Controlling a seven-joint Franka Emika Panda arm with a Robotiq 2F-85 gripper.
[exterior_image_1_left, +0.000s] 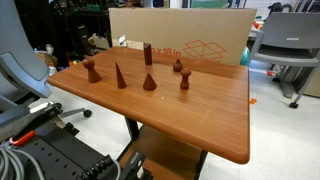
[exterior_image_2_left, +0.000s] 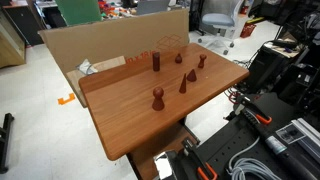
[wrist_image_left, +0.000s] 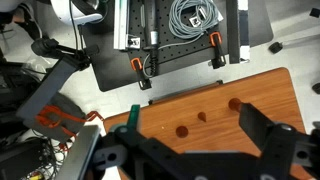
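Note:
Several small reddish-brown pieces stand apart on the wooden table. In exterior view 1 they are a knobbed piece (exterior_image_1_left: 91, 70) at left, a thin cone (exterior_image_1_left: 119, 77), a wider cone (exterior_image_1_left: 149, 82), a dark cylinder (exterior_image_1_left: 147, 53) at the back, a small rounded piece (exterior_image_1_left: 178, 65) and another knobbed piece (exterior_image_1_left: 185, 79). Exterior view 2 has a knobbed piece (exterior_image_2_left: 158, 99) nearest the camera. From above, the wrist view shows some as round spots. My gripper is open above the table's edge, holding nothing; its dark fingers cover part of the tabletop.
A cardboard panel (exterior_image_1_left: 180, 35) stands along the table's far side. The right part of the wooden table (exterior_image_1_left: 225, 105) is clear. Beside the table is a black base (wrist_image_left: 110, 60) carrying a coiled cable (wrist_image_left: 193, 18). A grey chair (exterior_image_1_left: 285, 40) stands behind.

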